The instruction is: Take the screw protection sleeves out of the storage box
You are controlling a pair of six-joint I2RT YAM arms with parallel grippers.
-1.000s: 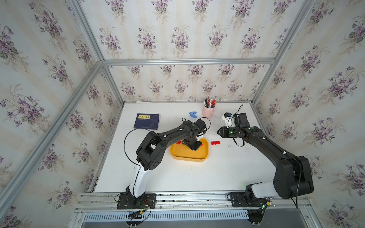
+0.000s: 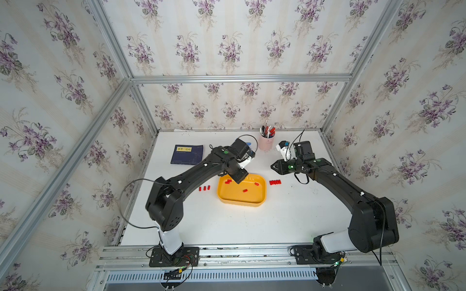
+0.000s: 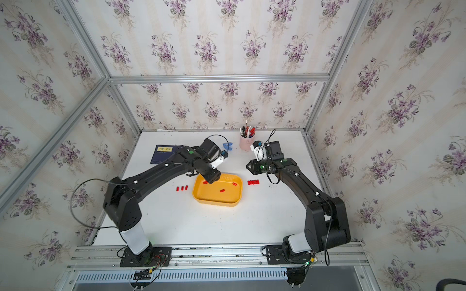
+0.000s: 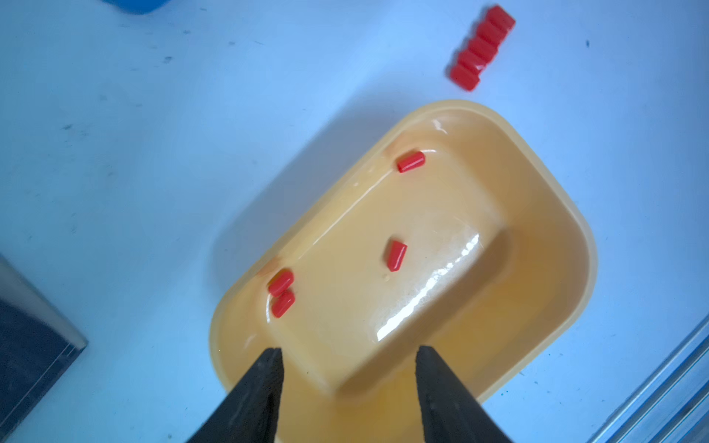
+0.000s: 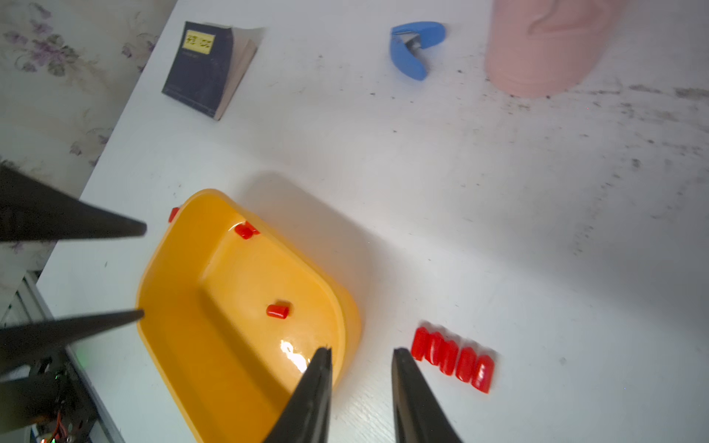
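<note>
In the left wrist view the yellow storage box (image 4: pixel 509 361) has several red sleeves on its floor: a touching pair (image 4: pixel 282 293) by one wall, a single sleeve (image 4: pixel 396 255) mid-floor, and another sleeve (image 4: pixel 410 161) near the far end. My left gripper hangs above the box, fingers wide open and empty. Its two dark fingers (image 5: pixel 74 221) also enter the right wrist view from the left. Right of the box, my right gripper stands open over the table, nothing between its fingers. A row of several sleeves (image 5: pixel 452 357) lies on the table nearby.
Three sleeves (image 2: pixel 204 188) lie apart left of the box. A pink pen cup (image 2: pixel 266 142) and a blue clamp-like tool (image 5: pixel 413 48) are at the back. A dark booklet (image 2: pixel 187 155) lies back left. The table's front is clear.
My left arm has lifted from low over the box and shifted back and left, uncovering sleeves on the box floor. The right gripper has drifted slightly left.
</note>
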